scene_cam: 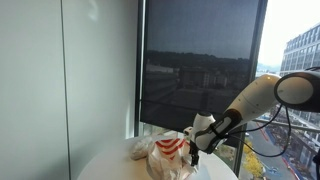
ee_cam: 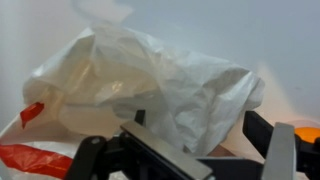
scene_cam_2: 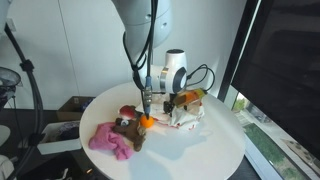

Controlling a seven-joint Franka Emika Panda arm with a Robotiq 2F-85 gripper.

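Observation:
A white plastic bag with red stripes (scene_cam: pixel 168 148) lies crumpled on the round white table (scene_cam: pixel 103 165). Close above its edge is my gripper (scene_cam: pixel 190 154), pointing down. In the wrist view the translucent bag (ee_cam: pixel 165 80) fills the middle, and my open gripper reaches over its near edge. An orange thing (ee_cam: pixel 307 133) peeks out beside the right finger. From the other side, an orange ball (scene_cam_2: pixel 147 122) shows near the arm, along with a brown plush toy (scene_cam_2: pixel 129 131) and a pink cloth (scene_cam_2: pixel 110 142).
A red item (scene_cam_2: pixel 127 110) lies behind the brown toy. A pale, crumpled part of the bag rests toward the table's back. A brown box and a white one (scene_cam_2: pixel 62 131) stand on the floor beside the table. The table's front right is bare.

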